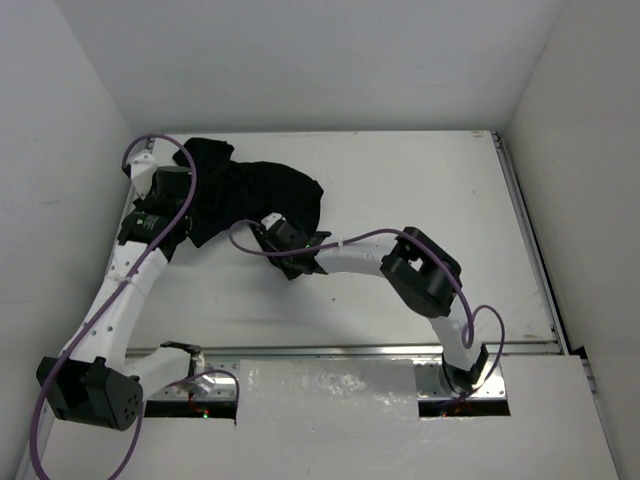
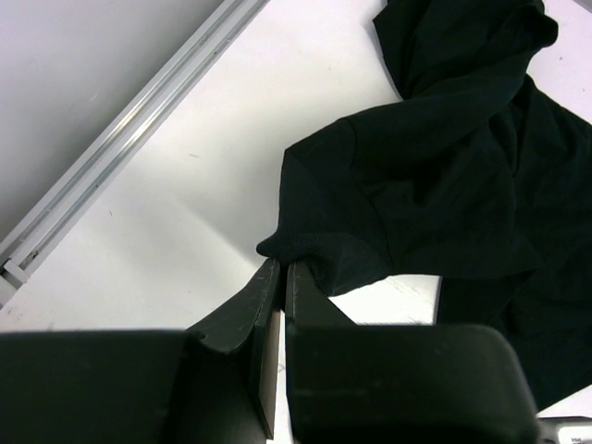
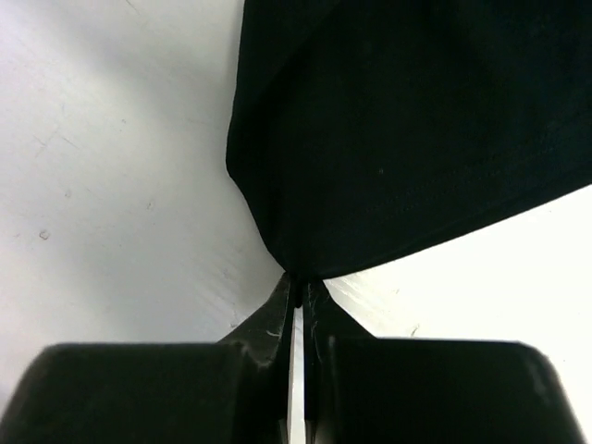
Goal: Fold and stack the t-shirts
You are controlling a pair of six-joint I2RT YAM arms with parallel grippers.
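A black t-shirt [image 1: 260,185] lies loosely spread and rumpled over the back left of the white table. My left gripper is shut on a raised corner of the shirt [image 2: 407,194] at the table's left side. My right gripper is shut on a pointed corner of the shirt [image 3: 388,139], low at the table surface near its front middle. Whether there is more than one shirt cannot be told; the arms hide parts of the cloth.
Metal rails [image 2: 120,139] edge the table, with walls behind and at both sides. The right half of the table is clear apart from my right arm, and bare space lies at the front left.
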